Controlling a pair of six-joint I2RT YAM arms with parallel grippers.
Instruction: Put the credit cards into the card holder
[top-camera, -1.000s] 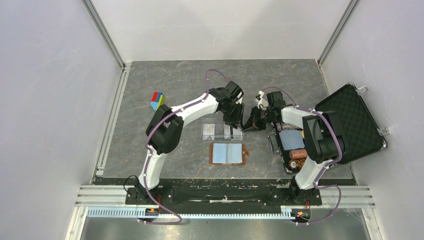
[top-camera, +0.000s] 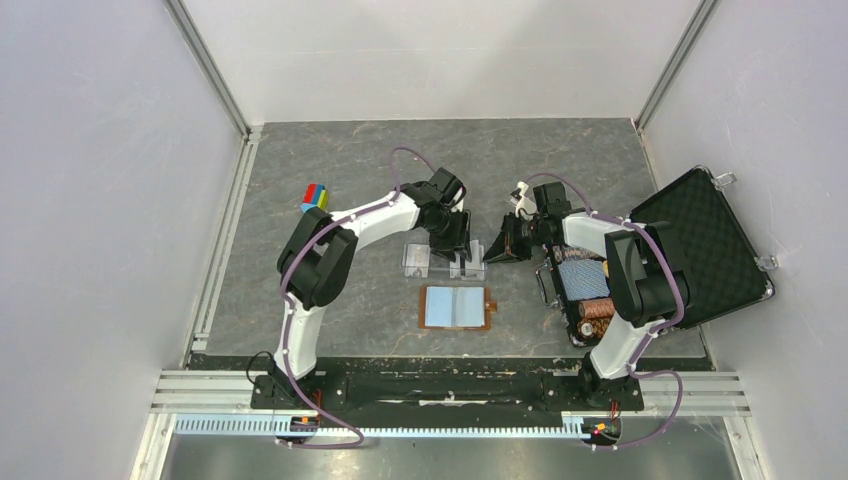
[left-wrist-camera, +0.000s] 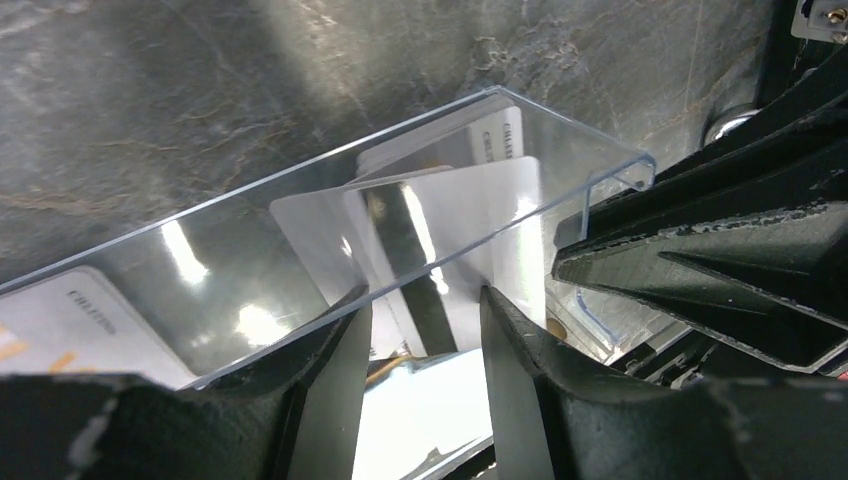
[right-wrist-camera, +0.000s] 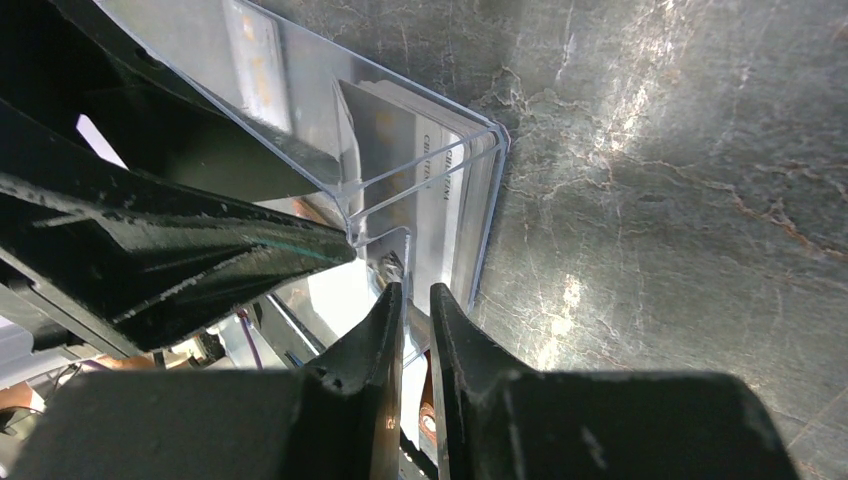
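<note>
A clear box (top-camera: 437, 273) lies near the middle of the table, with a stack of cards (right-wrist-camera: 430, 190) at its right end. In the left wrist view, a white card with a black stripe (left-wrist-camera: 505, 205) leans in front of that stack. My left gripper stands open over the box, its fingers on either side of the striped area, not closed on any card. At the box's right end, my right gripper is shut on the clear wall. The brown card holder (top-camera: 422, 308) lies spread open in front, showing its pale clear sleeves.
Another card pile (left-wrist-camera: 75, 320) sits in the box's left part. On the right stands an open black case (top-camera: 715, 245) holding several items. A coloured block (top-camera: 315, 196) lies far left. The table's back stretch is clear.
From above, my left gripper has shifted left along the box. The right arm and the box look unmoved.
</note>
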